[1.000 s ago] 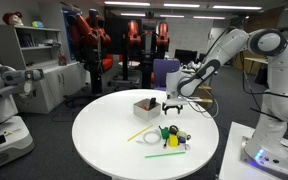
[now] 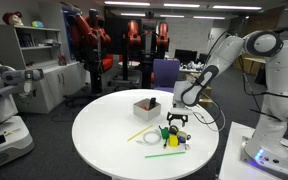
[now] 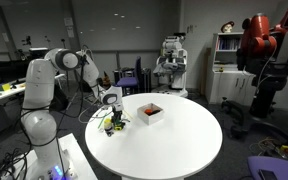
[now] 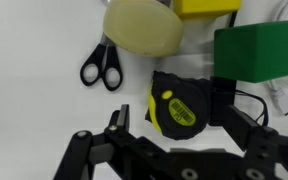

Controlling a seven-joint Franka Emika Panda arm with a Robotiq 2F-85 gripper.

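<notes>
My gripper is open, with its fingers spread on either side of a black and yellow object, perhaps a tape measure. Whether they touch it cannot be told. Beside this object, at upper right of the wrist view, is a green block, with a yellow block above. A pale rounded item and black-handled scissors lie to the upper left. In exterior view 1 the gripper hangs low over the cluttered right side of the white table.
An open box holding a dark item stands behind the clutter. Near the cluster lie a yellow stick, a white ring and a green stick. White cable runs along the wrist view's right side. The table's left half is clear.
My arm has come down and forward from beside the box to low over the cluster. The table objects appear unmoved.
</notes>
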